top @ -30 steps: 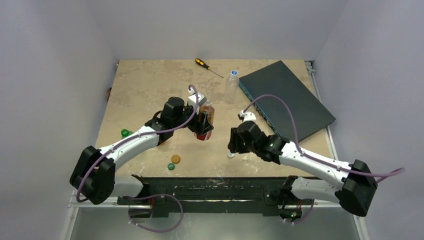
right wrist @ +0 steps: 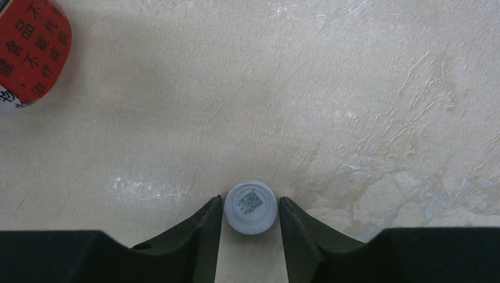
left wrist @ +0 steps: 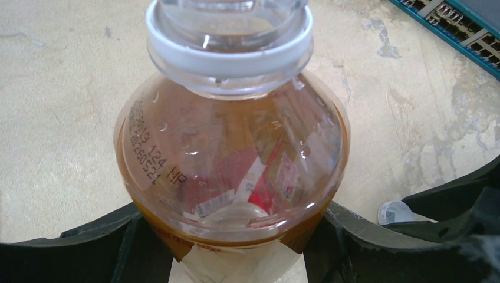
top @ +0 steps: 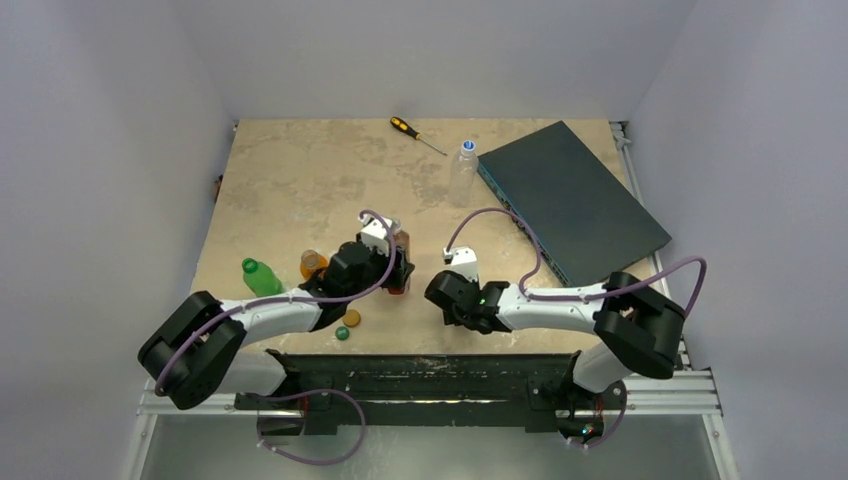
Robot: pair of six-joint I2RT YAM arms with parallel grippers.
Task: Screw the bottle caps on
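Note:
A clear, uncapped bottle with a brown-and-red label (left wrist: 236, 135) stands roughly upright between the fingers of my left gripper, which is shut on it. Its open neck (left wrist: 230, 50) faces the left wrist camera. In the right wrist view the bottle's red lower end (right wrist: 35, 53) shows at the upper left. A small white cap (right wrist: 250, 207) lies on the table there, open side up, with the fingertips of my right gripper close on either side. That gripper is part open around the cap; whether the pads touch it is unclear.
On the left are a green bottle (top: 262, 278) and an orange bottle (top: 312, 263), with an orange cap (top: 351, 318) and a green cap (top: 342, 333) nearby. Behind stand a clear bottle with a blue cap (top: 463, 175), a screwdriver (top: 405, 127) and a large dark box (top: 575, 200).
My right gripper has come down and moved left, over the white cap. The left gripper, still holding the bottle, has been lowered and shifted slightly left.

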